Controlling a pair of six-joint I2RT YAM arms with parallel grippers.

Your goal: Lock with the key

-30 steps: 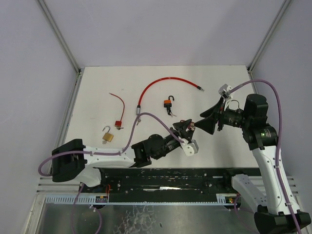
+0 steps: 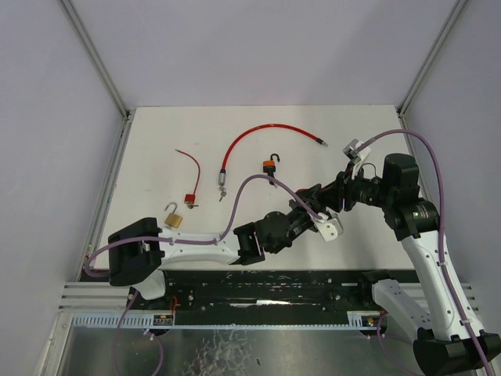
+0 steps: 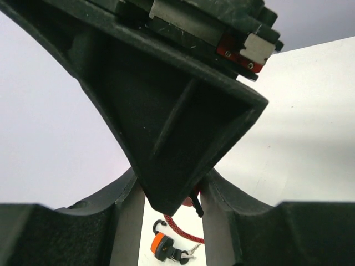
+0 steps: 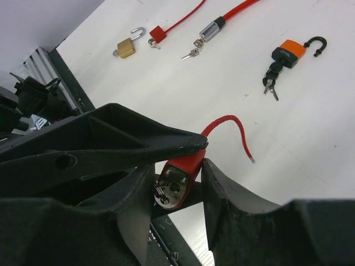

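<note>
In the right wrist view a red padlock (image 4: 187, 163) with a silver core, a small key at it and a red rope shackle is held by my left gripper, which is shut on it. My right gripper is part open, its fingers on either side of the lock's key end; contact is unclear. In the top view both grippers meet at the right of the white board (image 2: 180, 133). In the left wrist view the other gripper's black body hides most of the lock.
An orange padlock with keys (image 4: 288, 52), a red cable lock (image 4: 213, 27), a small red lock (image 4: 158, 34) and a brass padlock (image 4: 126, 48) lie on the board beyond the grippers. The front of the board's middle is clear.
My left gripper has moved right with the red lock, and my right gripper has come in slightly, so the two now overlap in the top view.
</note>
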